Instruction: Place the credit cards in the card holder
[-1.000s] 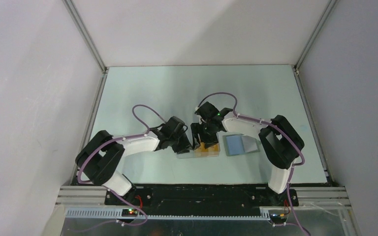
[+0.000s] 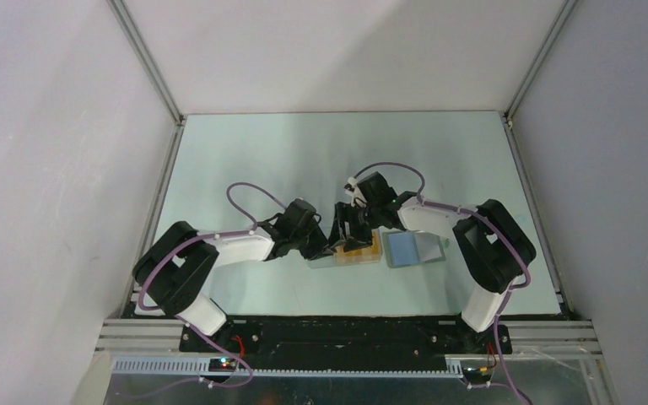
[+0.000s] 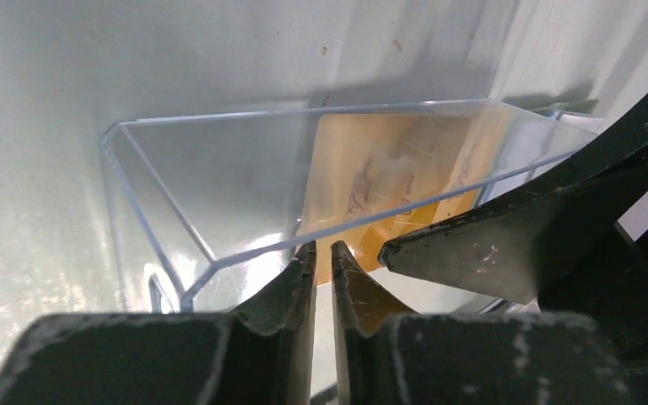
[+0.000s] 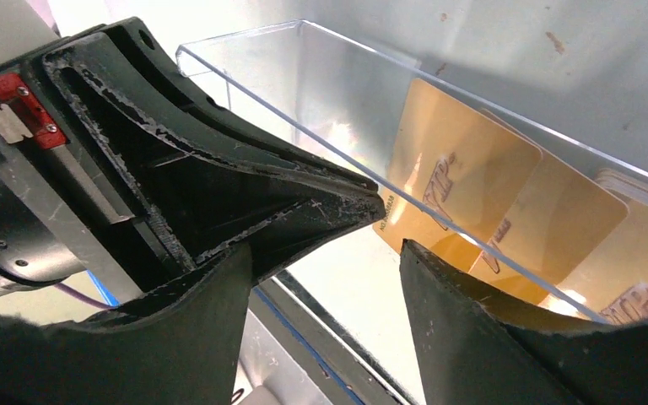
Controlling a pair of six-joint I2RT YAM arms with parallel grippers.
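A clear box (image 2: 348, 259) holds several gold cards (image 4: 464, 156), lying overlapped inside it. At its left part is my left gripper, the fingertips part open with a narrow gap, close to the box's near rim; nothing shows between them. My right gripper stands over the near side of the box, fingers apart, with no card visible between them. In the right wrist view, the left gripper's dark finger (image 4: 346, 202) reaches to the same rim. An open holder (image 2: 403, 249) with blue and pale panels lies just right of the box.
Both grippers crowd close together at the box, and one right finger (image 3: 506, 228) cuts across the left wrist view. Bare table (image 2: 245, 152) spreads out behind the arms and in front of the box.
Over the last second the clear box has slid slightly right, with the cards inside. My right arm has shifted right, while the left gripper has moved only a little. The holder stays put.
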